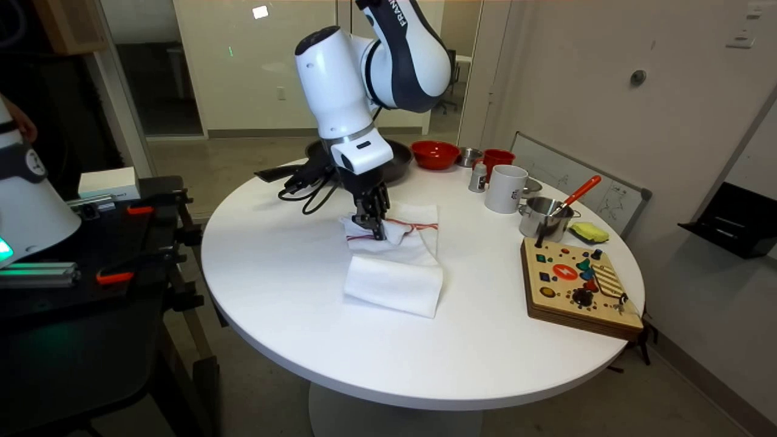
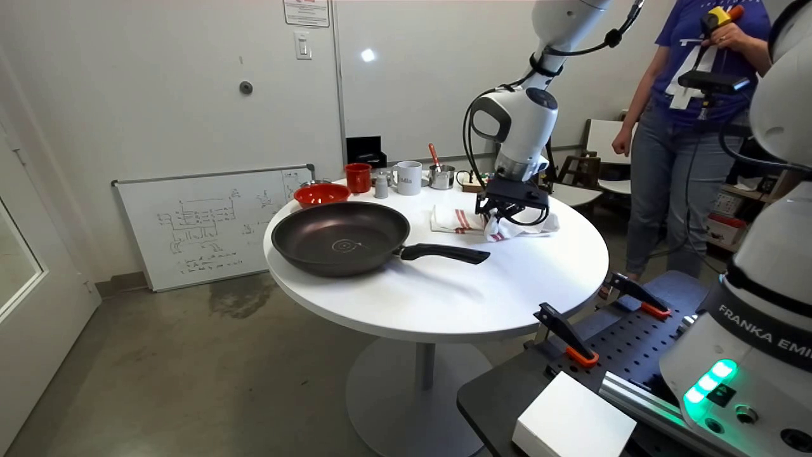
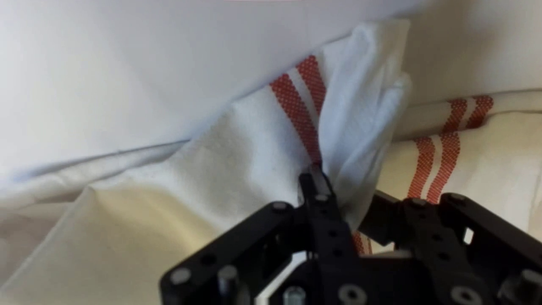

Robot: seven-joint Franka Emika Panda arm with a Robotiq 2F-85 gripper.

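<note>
A white towel with red stripes (image 1: 397, 283) lies folded and rumpled near the middle of the round table. My gripper (image 1: 379, 232) points down at its striped part, shut on a bunched fold. In the wrist view that pinched fold of the towel (image 3: 363, 106) rises between the fingers, with red double stripes on both sides of it. From exterior view 2, the gripper (image 2: 498, 217) sits low over the cloth (image 2: 457, 221), its fingertips mostly hidden by the hand and cables.
A dark frying pan (image 2: 342, 237) stands by the far edge, its handle towards the left. Red bowl (image 1: 434, 154), white mug (image 1: 505, 189), steel pot (image 1: 544, 218), yellow sponge (image 1: 588, 232) and wooden button board (image 1: 579, 287) line the right side. The table's front (image 1: 408, 357) is bare.
</note>
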